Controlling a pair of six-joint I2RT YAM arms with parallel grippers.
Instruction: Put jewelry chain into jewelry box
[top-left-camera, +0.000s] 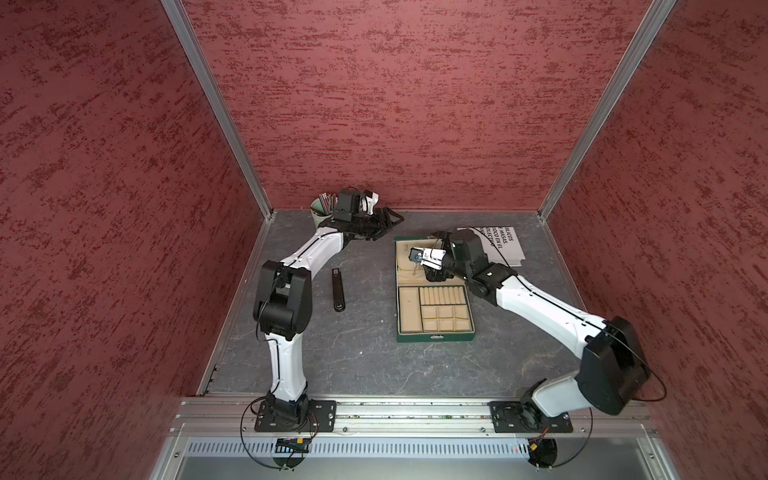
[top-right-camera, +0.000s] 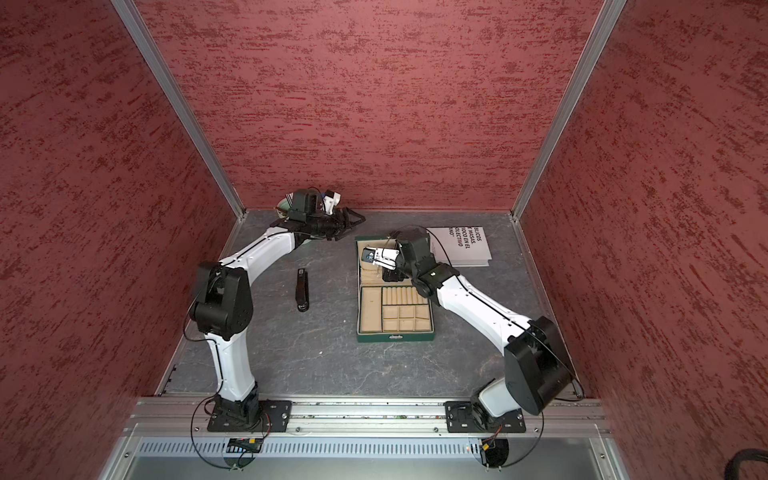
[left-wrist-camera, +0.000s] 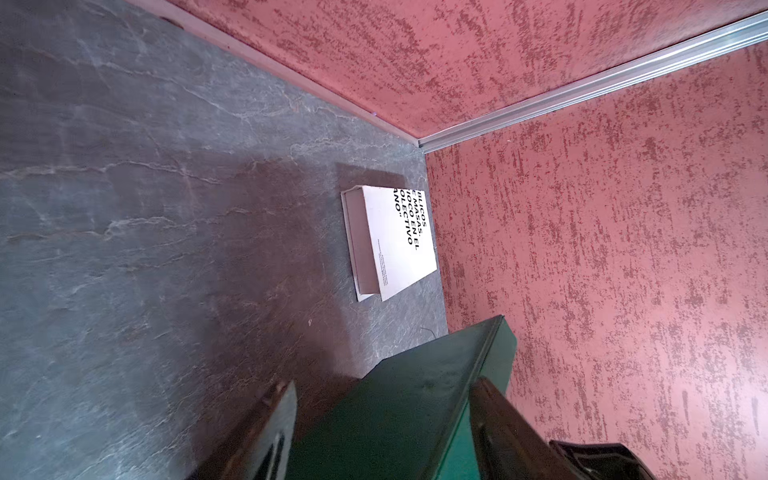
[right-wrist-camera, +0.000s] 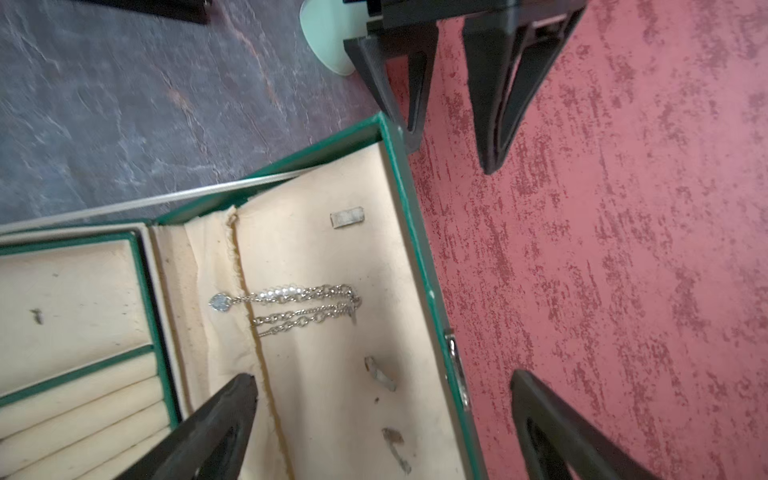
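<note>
The green jewelry box (top-left-camera: 436, 337) stands open, its cream-lined lid (right-wrist-camera: 320, 240) raised at the back. On the lid's inner face, a silver jewelry chain (right-wrist-camera: 308, 297) with a heart pendant stretches toward the hinge; the right gripper partly covers it in the top left view. My right gripper is open in front of the lid, with nothing held. Near the lid's far left corner, my left gripper (top-left-camera: 393, 217) has its fingers apart. The lid's green back (left-wrist-camera: 400, 400) shows between them in the left wrist view; contact cannot be made out.
A dark stapler-like object (top-left-camera: 338, 289) lies left of the box. Behind the left arm is a pale green cup (top-left-camera: 318, 209) of pencils. A white book (top-left-camera: 505, 245) lies at the back right. Table space in front of the box is clear.
</note>
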